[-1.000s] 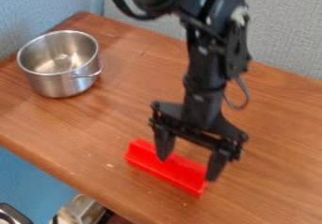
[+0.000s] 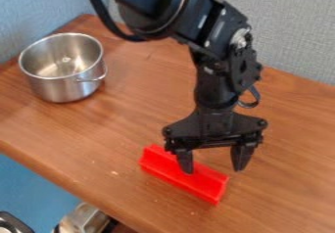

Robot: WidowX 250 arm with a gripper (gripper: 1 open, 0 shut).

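A red block (image 2: pixel 197 182) lies lengthwise on the wooden table near its front, slanting toward the right. My black gripper (image 2: pixel 214 163) is over it, open, one finger over the block's back edge and the other further right, behind the block. A steel pot (image 2: pixel 53 71) with a side handle sits at the back left of the table.
The wooden table (image 2: pixel 131 115) is clear between the pot and the block and on the right. Walls border the back. At the lower left, past the table's edge, are a blue floor and some metal items.
My gripper has turned slightly and shifted a little to the right. The red block has moved slightly to the right.
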